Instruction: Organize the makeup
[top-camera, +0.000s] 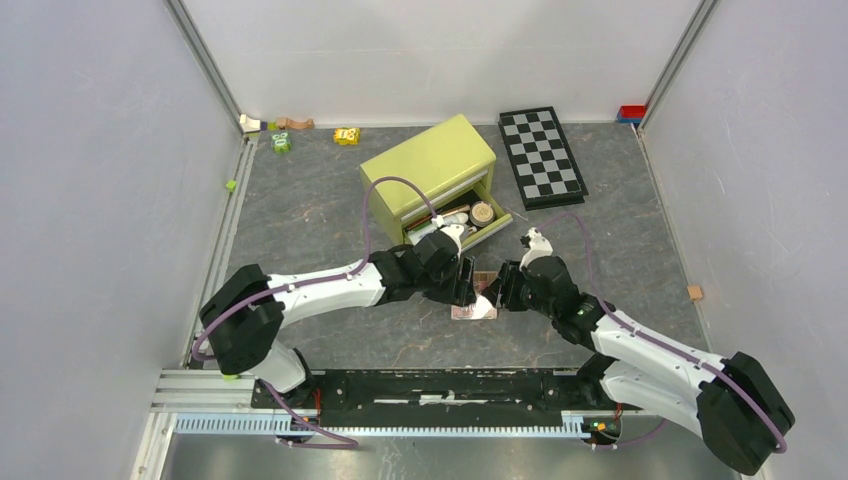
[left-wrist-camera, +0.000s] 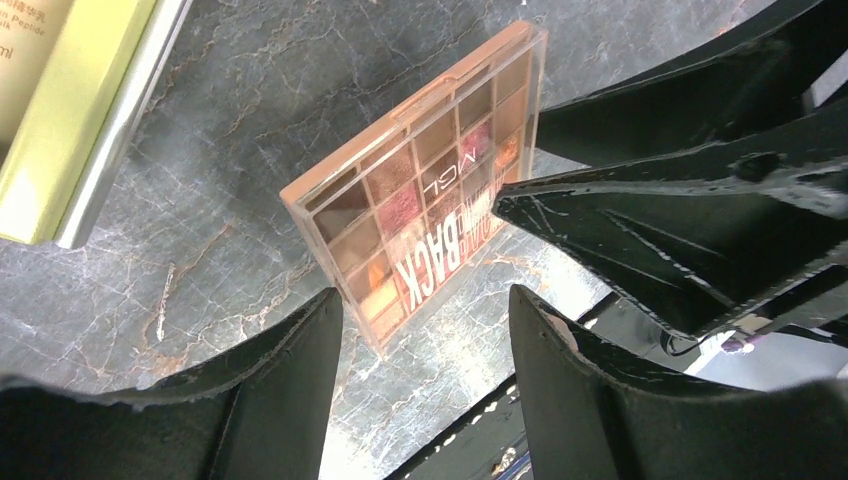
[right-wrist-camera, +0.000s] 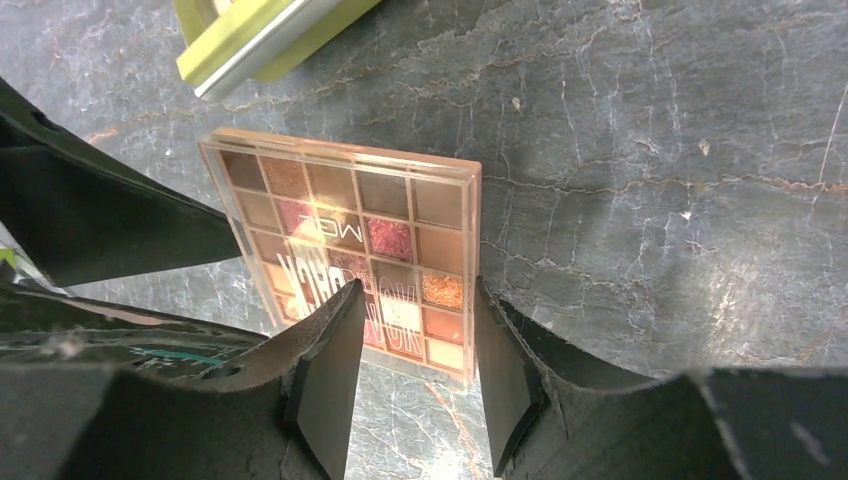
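Observation:
A clear-lidded eyeshadow palette (top-camera: 474, 305) (left-wrist-camera: 412, 190) (right-wrist-camera: 340, 240) sits in front of a yellow-green cabinet (top-camera: 425, 165), whose open drawer (top-camera: 490, 225) holds a round jar and other makeup. My left gripper (top-camera: 458, 283) is at one side of the palette, the near fingertip at its corner; whether it grips it is unclear. My right gripper (top-camera: 505, 285) is at the other side, narrowed on the palette's edge, one fingertip at its side and the other over its face.
A checkerboard (top-camera: 543, 158) lies at the back right. Small toys (top-camera: 346, 136) are at the back left. A small wooden cube lies near the right wall, and a small green one near the left wall.

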